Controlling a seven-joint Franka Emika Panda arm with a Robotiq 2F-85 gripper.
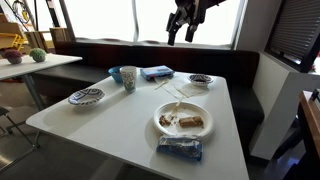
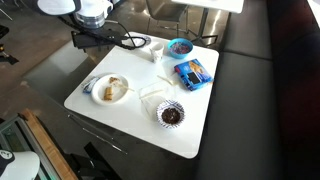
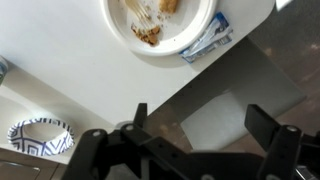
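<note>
High above the far side of the table in exterior view 1, my gripper hangs open, fingers down, with nothing between them. The wrist view shows the open gripper over the table edge and the floor. A white plate holds brown food pieces; in the wrist view a fork also lies on it. Beside the plate's near side is a blue wrapped packet, seen as well as a packet in the wrist view. A patterned bowl sits at the left.
Farther back stand a patterned cup, a blue bowl and a blue snack bag. A small bowl with dark contents is at the other side, near thin white pieces. A dark bench borders the table.
</note>
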